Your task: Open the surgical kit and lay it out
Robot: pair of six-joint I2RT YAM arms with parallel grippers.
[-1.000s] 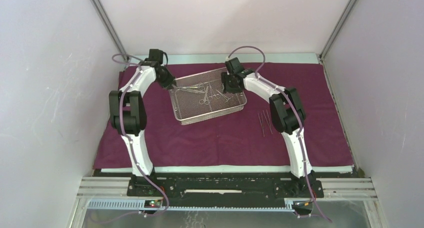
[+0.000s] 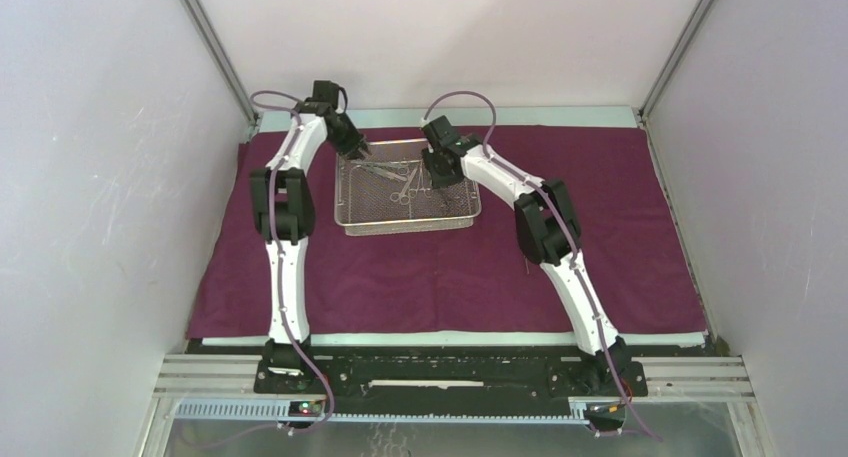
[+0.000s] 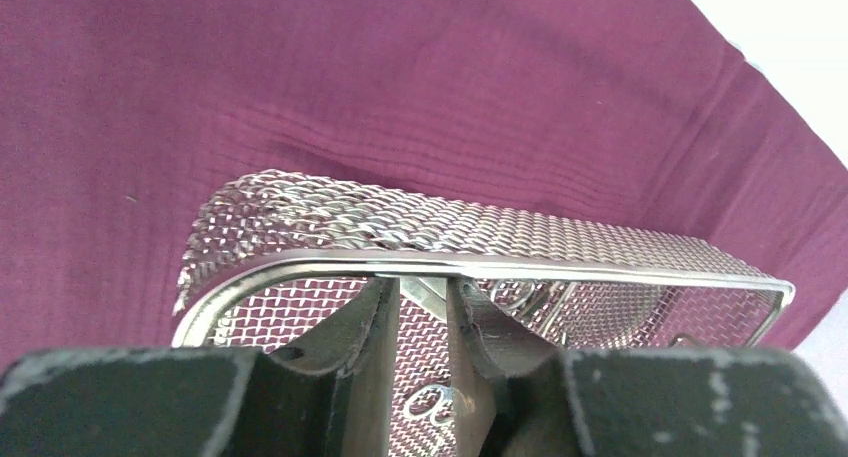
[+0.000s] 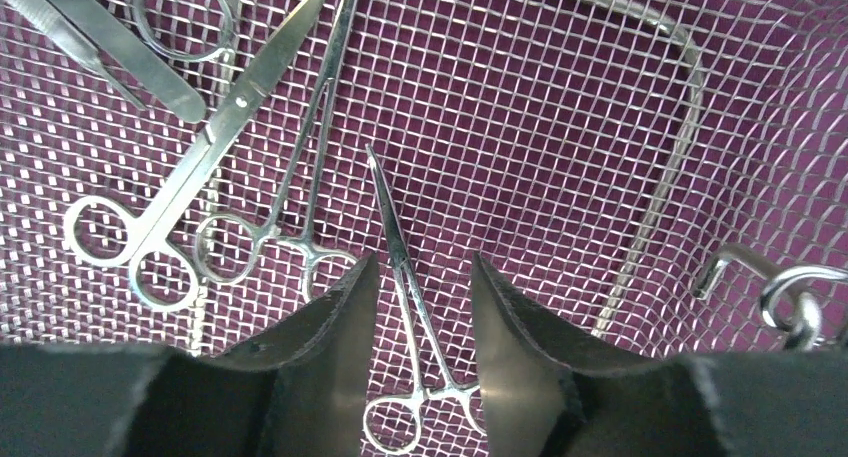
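Observation:
The wire-mesh basket stands on the cloth with instruments inside. At its back left corner is my left gripper; in the left wrist view its slightly parted fingertips are at the metal rim, with a gap between them. Over the basket's right part hangs my right gripper, open. The right wrist view shows a slim clamp lying on the mesh below and between its fingers, not held. Left of that lie another clamp, scissors and a flat metal handle.
Maroon cloth covers the table, clear in front of the basket and at far right. A thin instrument lies on it beside the right arm, which hides part of that area. Inside the basket, wire loops stand at one wall.
The basket has turned straighter and shifted left. My left gripper has moved right and toward the back. The right gripper has moved left over the basket, and its arm now covers more instruments on the cloth.

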